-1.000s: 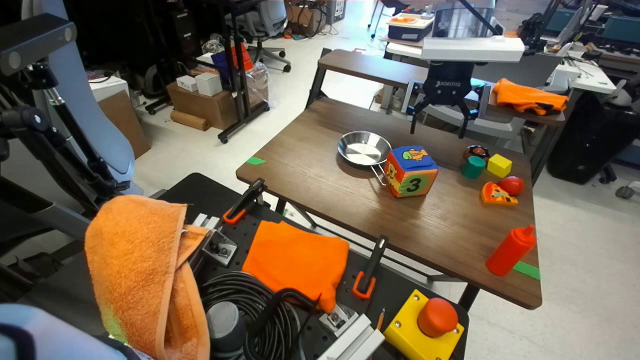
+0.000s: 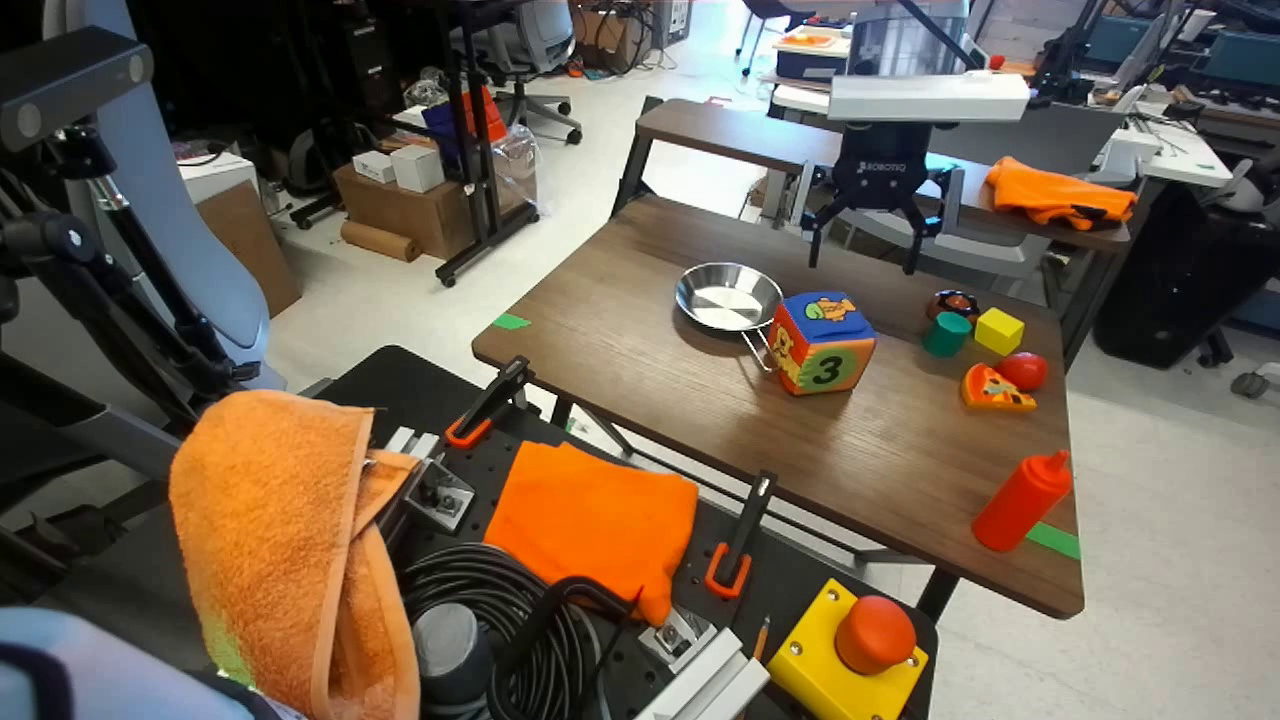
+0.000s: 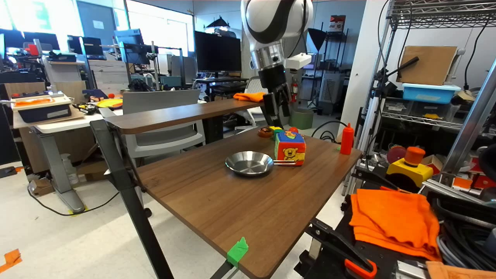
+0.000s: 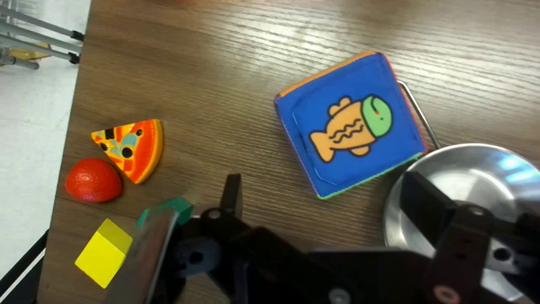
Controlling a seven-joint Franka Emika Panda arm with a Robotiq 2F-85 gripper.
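Observation:
My gripper (image 2: 863, 263) hangs above the far part of the table, its fingers wide apart and nothing between them. Below and nearer to exterior view 1 stands a soft picture cube (image 2: 823, 344), its blue fish face (image 4: 352, 126) upward. Beside it rests a steel pan (image 2: 727, 296), its wire handle (image 4: 420, 114) running along the cube's side. In the wrist view, one finger (image 4: 427, 202) overlaps the pan in the picture. A green cylinder (image 2: 947, 335), a yellow block (image 2: 998, 331), a red ball-like piece (image 2: 1023, 371) and a pizza slice (image 2: 996, 389) sit grouped to the right.
A red squeeze bottle (image 2: 1022, 500) stands near the table's right corner. Behind the green cylinder lies a dark round item (image 2: 953, 305). A raised shelf (image 2: 744, 134) runs along the back. The table's left and front areas are bare.
The arm with its open gripper has shifted slightly left in exterior view 1. Everything on the table has stayed in place.

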